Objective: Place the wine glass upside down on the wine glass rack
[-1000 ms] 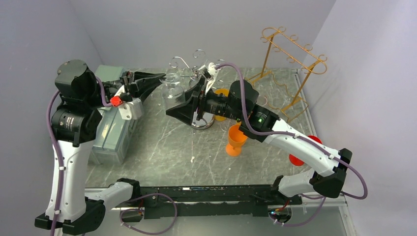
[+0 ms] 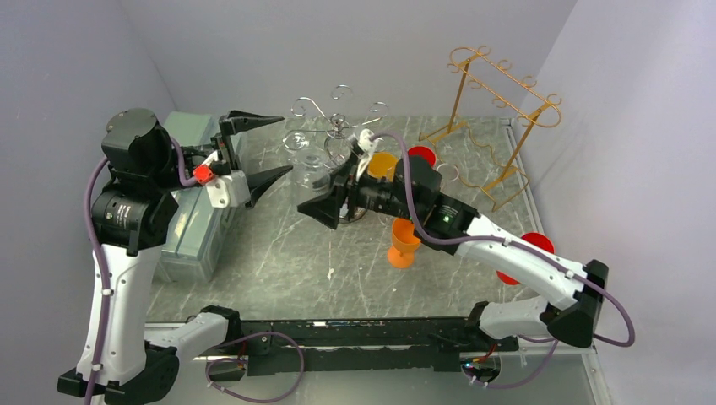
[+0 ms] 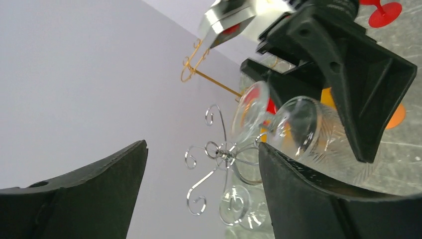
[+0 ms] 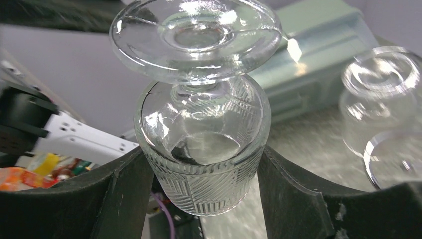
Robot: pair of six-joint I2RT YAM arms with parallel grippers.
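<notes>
A clear wine glass is upside down, foot uppermost, its patterned bowl between the fingers of my right gripper, which is shut on it. In the left wrist view its foot and bowl lie close to the silver curled-wire rack. From above, the rack stands behind the right gripper. My left gripper is open beside the glass, with nothing between its fingertips. A second clear glass is upside down at the rack.
A gold rack stands at the back right. An orange cup, a yellow cup and red cups are around the right arm. A pale green box lies under the left arm. The front middle of the table is clear.
My left gripper has opened and let go of the glass foot. The right gripper moved slightly to the right with the glass.
</notes>
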